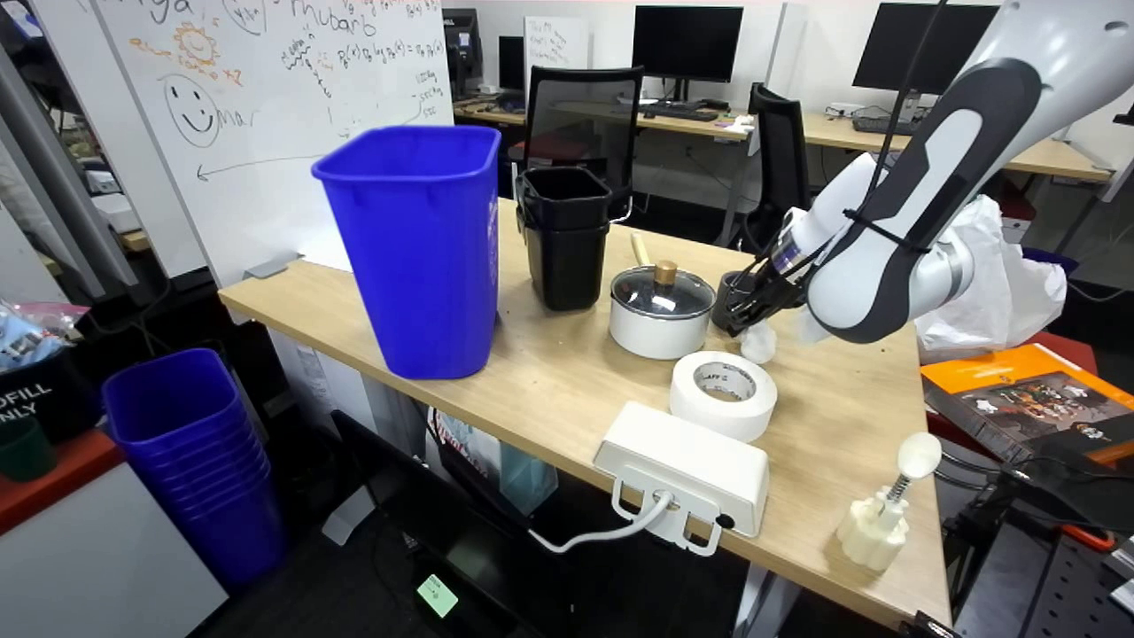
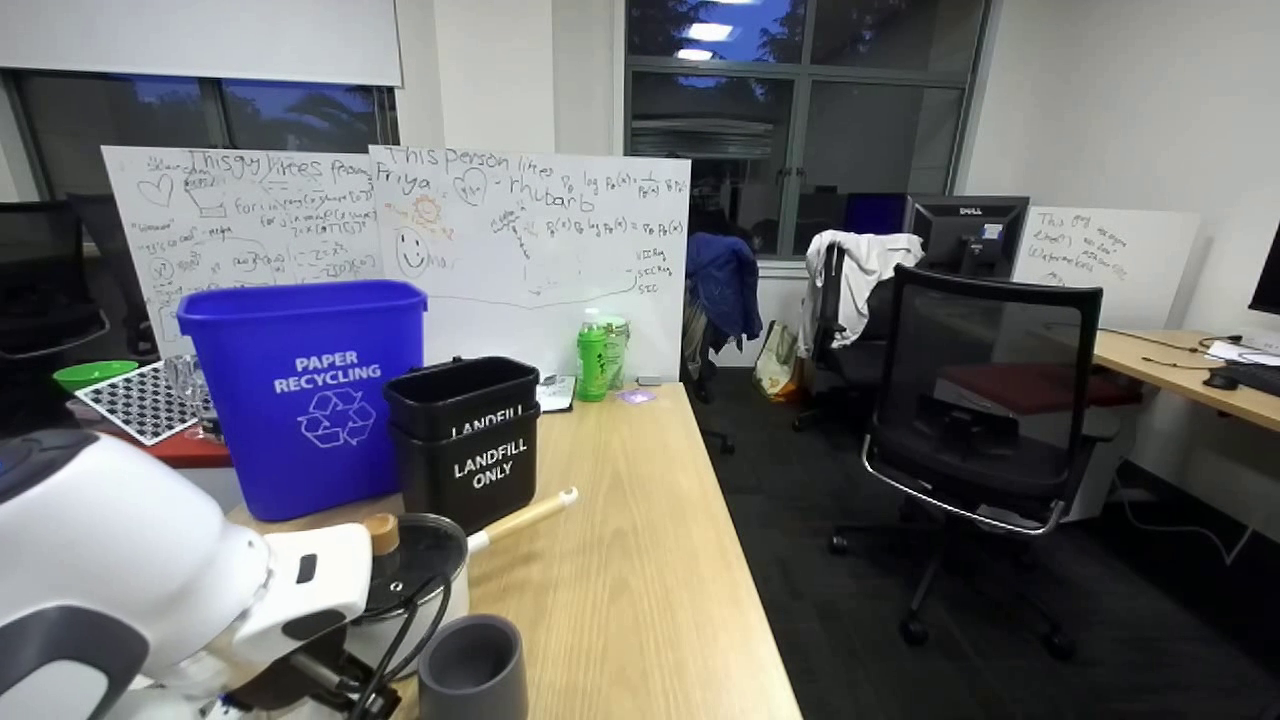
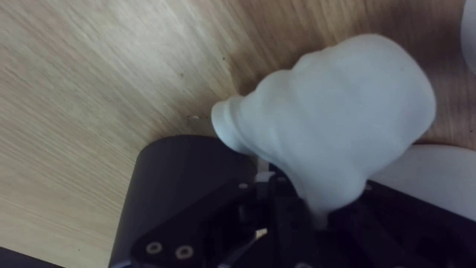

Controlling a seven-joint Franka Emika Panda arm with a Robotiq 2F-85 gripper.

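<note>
My gripper is shut on the lower edge of a white, rounded object (image 3: 339, 111) with a stepped, narrowing end. In exterior view 1 that white object (image 1: 759, 342) shows just below the gripper (image 1: 741, 321), close over the table behind the tape roll; whether it touches the table I cannot tell. A dark grey cup (image 3: 192, 174) stands right beside the fingers in the wrist view, and in exterior view 2 the same cup (image 2: 474, 672) is in front of the arm. The fingertips are partly covered by the white object and dark.
A white lidded pot (image 1: 661, 319) stands left of the gripper. Nearer the front are a white tape roll (image 1: 728, 409), a white box (image 1: 686, 468) and a cream press (image 1: 882, 526). Blue (image 1: 436, 255) and black (image 1: 569, 250) bins stand farther left. The table's right part is mostly clear.
</note>
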